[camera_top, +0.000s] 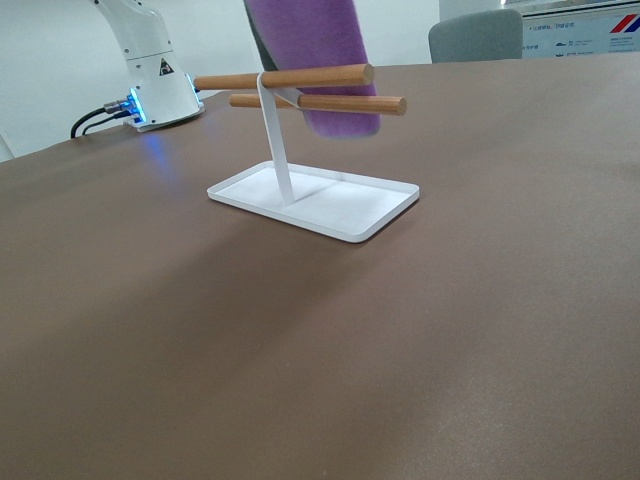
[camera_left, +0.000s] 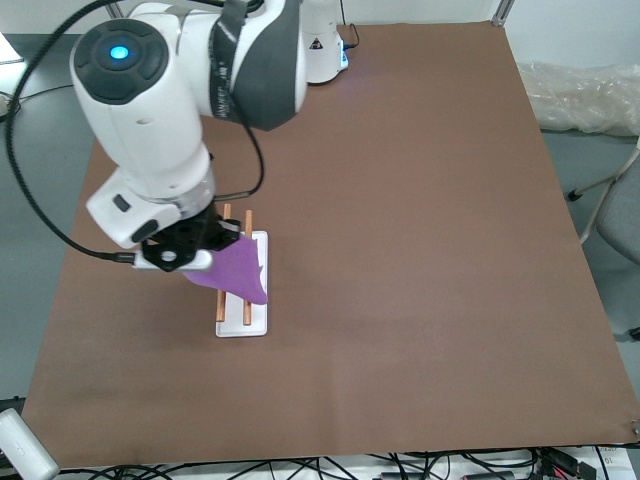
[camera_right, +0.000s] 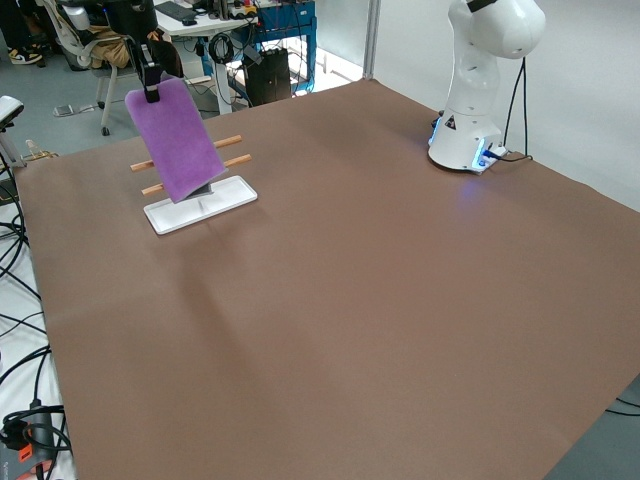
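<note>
A white stand with two wooden bars (camera_top: 310, 75) on a rectangular tray (camera_top: 345, 205) stands on the brown table. A purple cloth (camera_right: 175, 135) hangs beside and over the bars, its lower part behind them in the top view. My gripper (camera_right: 151, 92) is at the cloth's upper edge in the right view, apparently holding it; its fingertips are too small to judge clearly. In the left view the gripper's black body is in sight at the arm's end, with the cloth (camera_left: 235, 270) showing below it.
The arm's white base (camera_right: 465, 140) stands at the table's back. The rest of the tabletop (camera_left: 420, 260) is clear. Cables lie beyond the edges; a chair (camera_left: 620, 210) stands off the table.
</note>
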